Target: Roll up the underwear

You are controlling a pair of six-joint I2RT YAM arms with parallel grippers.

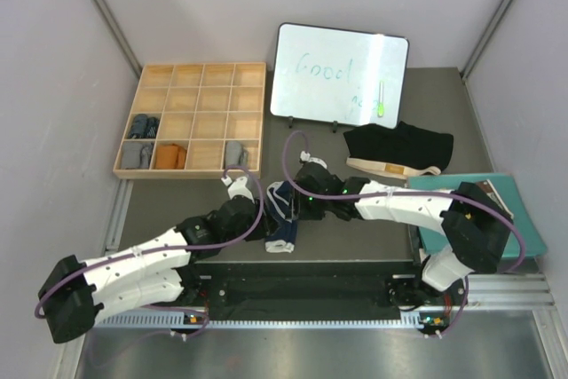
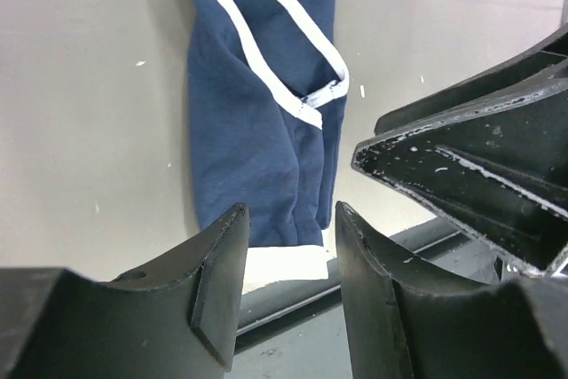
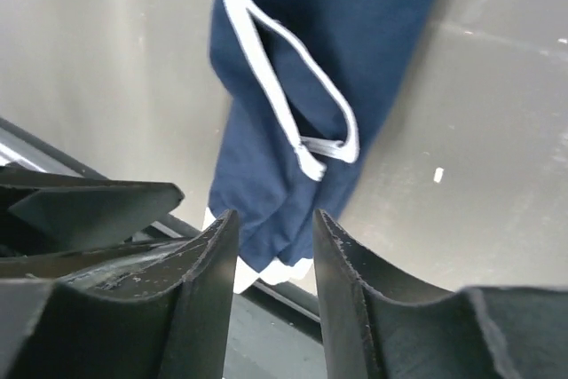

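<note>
The navy underwear (image 1: 280, 230) lies as a narrow folded strip on the grey table, its white end toward the front edge. In the left wrist view the navy cloth (image 2: 244, 148) shows two white bands meeting in a loop. My left gripper is part open above its white end, with no cloth between the fingers. From the right wrist view, the same strip (image 3: 293, 104) runs beneath my right gripper, part open too and empty. Each wrist view has the other gripper's dark finger close by at one side.
A wooden compartment box (image 1: 190, 171) holds several rolled garments at the left back. Behind stands a whiteboard (image 1: 311, 77). Black underwear (image 1: 399, 144) lies at the right, near a teal box (image 1: 525, 233). Bare table (image 1: 373, 241) shows in front of the right arm.
</note>
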